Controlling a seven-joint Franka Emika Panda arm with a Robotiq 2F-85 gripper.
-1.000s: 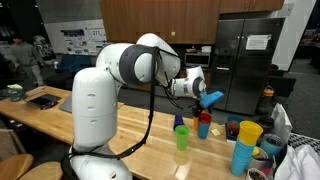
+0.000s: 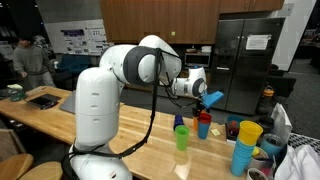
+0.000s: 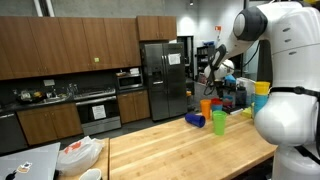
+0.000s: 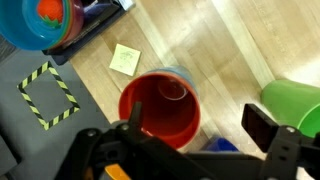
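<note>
Below my gripper in the wrist view stands a red cup, which seems to sit in a blue cup; I look down into its mouth. The fingers are spread wide, with one dark finger over the red cup's lower rim and the other off to the right near a green cup. In exterior view 1 the gripper hangs just above the red cup, black fingers showing. The green cup stands apart on the table, nearer the camera. An orange cup is close beside the red one.
A dark blue cup lies on its side near the red cup. Stacked yellow and blue cups and bowls crowd the table's right end. A yellow note lies beside the red cup. The table's front left is bare.
</note>
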